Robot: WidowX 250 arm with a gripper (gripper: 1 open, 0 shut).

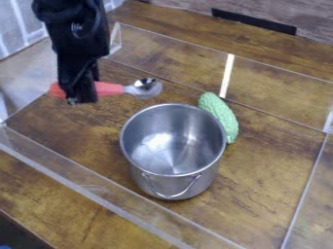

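Observation:
My black gripper (78, 89) hangs at the upper left, shut on a spoon with a red handle (109, 89) and a metal bowl end (144, 87), held level in the air left of and above the pot. The steel pot (173, 175) with a wire handle stands upright at the centre, empty inside.
A green textured object (220, 116) lies just behind and right of the pot, perhaps touching it. Clear plastic walls border the wooden table (267, 165). A white strip (228, 74) stands out at the back. The right side is clear.

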